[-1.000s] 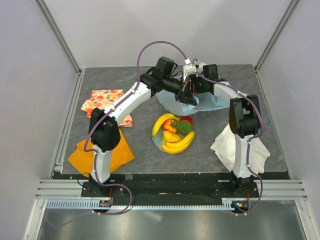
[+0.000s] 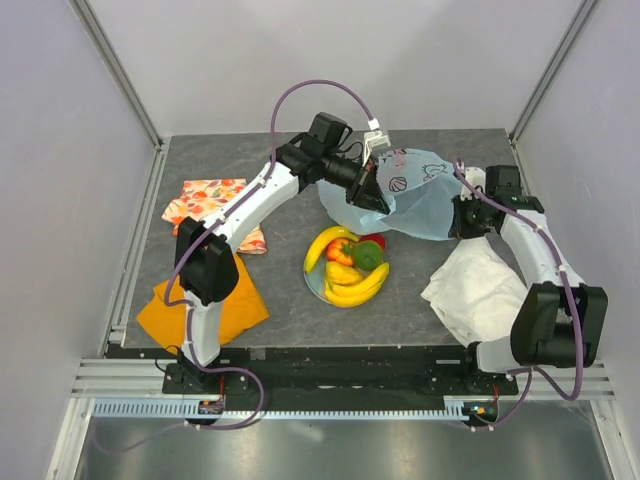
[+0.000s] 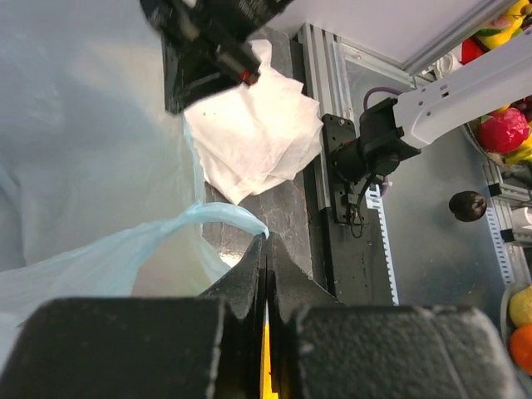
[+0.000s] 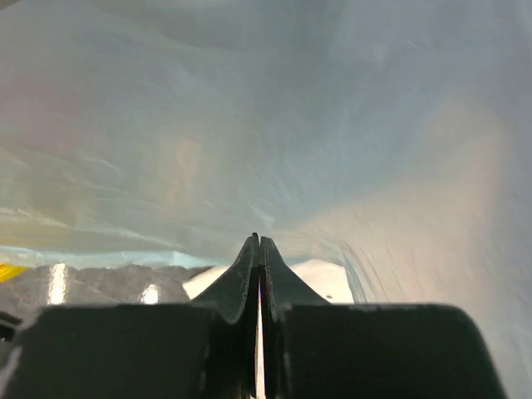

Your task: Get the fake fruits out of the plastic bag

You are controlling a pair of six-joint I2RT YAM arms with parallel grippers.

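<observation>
The pale blue plastic bag (image 2: 416, 205) lies crumpled at the back of the table, raised at my left gripper (image 2: 368, 205). In the left wrist view that gripper is shut on a thin twisted edge of the bag (image 3: 150, 241). My right gripper (image 2: 458, 230) is at the bag's right side; in the right wrist view it (image 4: 258, 243) is shut, facing the translucent film, with nothing seen between its fingers. Bananas (image 2: 355, 296), an orange-red fruit (image 2: 338, 250), a green fruit (image 2: 368, 256) and a red one are grouped on a plate below the bag.
An orange cloth (image 2: 230, 310) and a patterned cloth (image 2: 195, 200) lie at the left. A white cloth (image 2: 475, 290) lies at the front right. Bare table shows between the plate and the white cloth.
My right arm has swung to the right and down, away from the middle of the bag to its right edge. My left arm is almost still.
</observation>
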